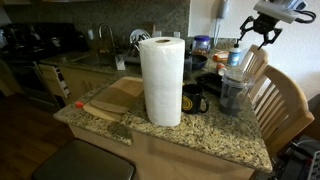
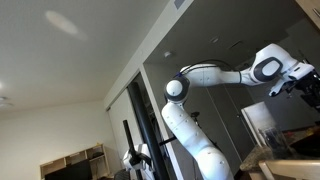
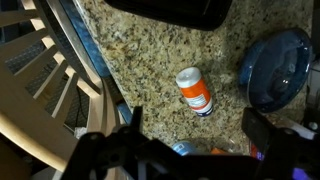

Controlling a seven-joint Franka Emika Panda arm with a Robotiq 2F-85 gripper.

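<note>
My gripper hangs in the air at the upper right of exterior view 1, over the far right part of the counter near the chairs. In the wrist view its two dark fingers stand wide apart, with nothing gripped between them. Below it, an orange and white bottle shows on the granite counter. Right of that bottle is a dark blue, round, shiny vessel. In exterior view 2 the white arm reaches right, its gripper partly cut off by the frame edge.
A paper towel roll, a black mug and a clear pitcher stand on the counter. A black tray lies at the wrist view's top edge. Wooden chairs line the right side. The front right counter is clear.
</note>
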